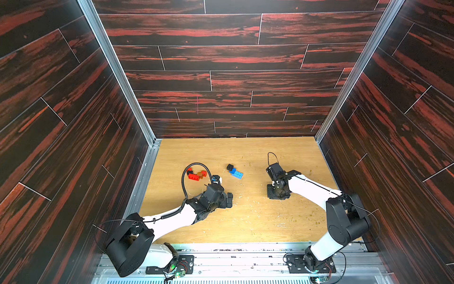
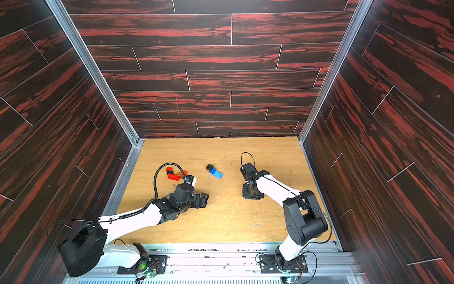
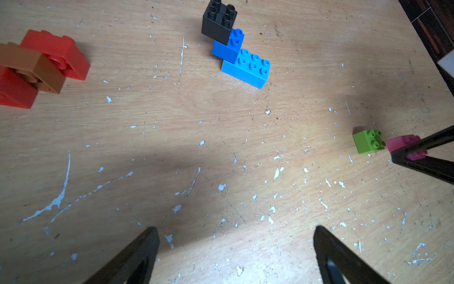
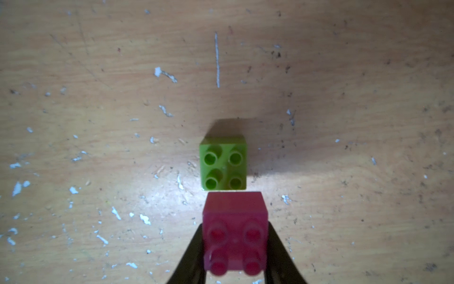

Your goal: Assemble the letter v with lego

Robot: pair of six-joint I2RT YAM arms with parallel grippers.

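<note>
My right gripper is shut on a pink brick (image 4: pixel 235 208), held with its studs showing to the wrist camera. Beyond it on the table lies a green brick (image 4: pixel 223 163), studs up. In the left wrist view the pink brick (image 3: pixel 403 144) appears just right of the green brick (image 3: pixel 368 141), slightly raised; whether they touch I cannot tell. My left gripper is open and empty over bare table. At the back middle, a black brick (image 3: pixel 220 21) and two blue bricks (image 3: pixel 246 66) form a joined, stepped piece.
At the left, red bricks (image 3: pixel 56 52) and a brown brick (image 3: pixel 42 71) lie in a cluster, with a dark brick (image 1: pixel 190 172) among them in the top left view. Scratched, bare table (image 3: pixel 217 179) lies between the left cluster and the green brick.
</note>
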